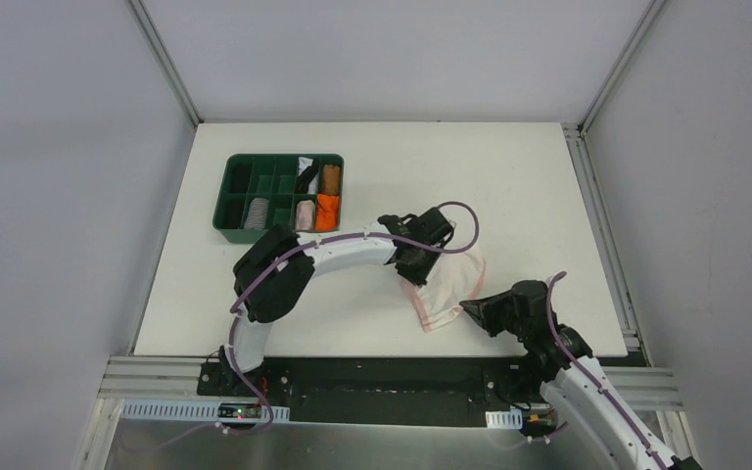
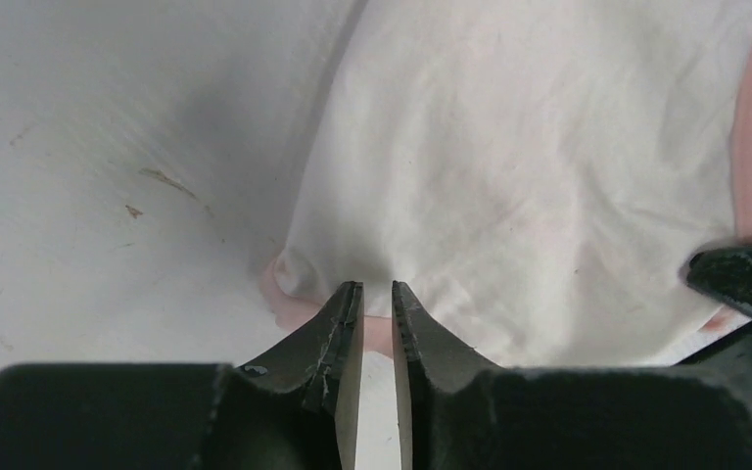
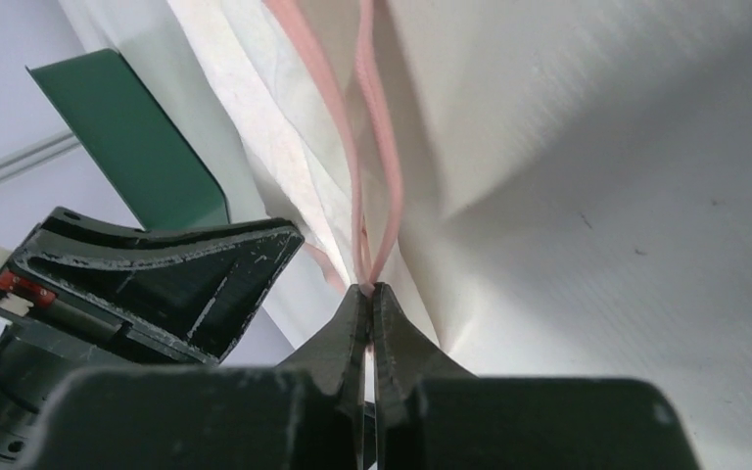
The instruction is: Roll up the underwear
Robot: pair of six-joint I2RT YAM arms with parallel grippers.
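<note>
The white underwear with pink trim [image 1: 453, 281] lies spread near the table's front, rumpled. Over its left edge is my left gripper [image 1: 423, 284]. In the left wrist view, the left gripper has its fingertips slightly apart, just in front of the pink trim [image 2: 294, 311]; the gap between them looks empty. At the front right corner, my right gripper [image 1: 463, 306] is shut on the cloth. Pink trim [image 3: 385, 162] runs down into its fingertips in the right wrist view, with the cloth lifted a little there. The left arm hides part of the underwear from above.
A green divided tray [image 1: 279, 236] holding several rolled items stands at the back left. The table's front edge lies close below the cloth. Bare table [image 1: 519, 186] is free behind and to the right.
</note>
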